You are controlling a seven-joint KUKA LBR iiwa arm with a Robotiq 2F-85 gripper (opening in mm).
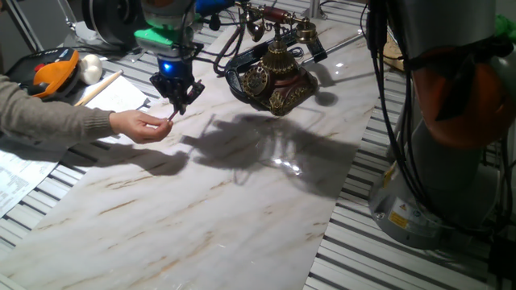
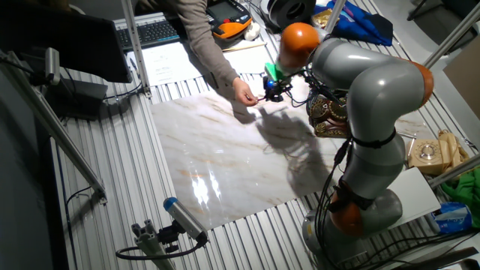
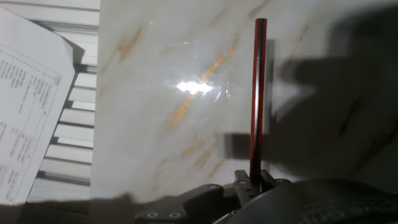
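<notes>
A slim red-and-black pencil [image 3: 257,93] stands out from between the fingertips of my gripper in the wrist view. The fingers sit close on both of its sides, so the gripper looks shut on it. In exterior view 1, my gripper [image 1: 179,109] hangs above the far left part of the marble-patterned board [image 1: 161,217]. A person's hand [image 1: 141,126] is right beside the fingertips, with a small reddish piece of the pencil showing between them. The hand [image 2: 244,91] also appears next to the gripper [image 2: 264,98] in exterior view 2.
An ornate antique-style telephone [image 1: 278,80] stands to the right of the gripper. Printed papers [image 1: 28,173] and an orange-and-black device [image 1: 55,74] lie on the left. Much of the board's near part is clear.
</notes>
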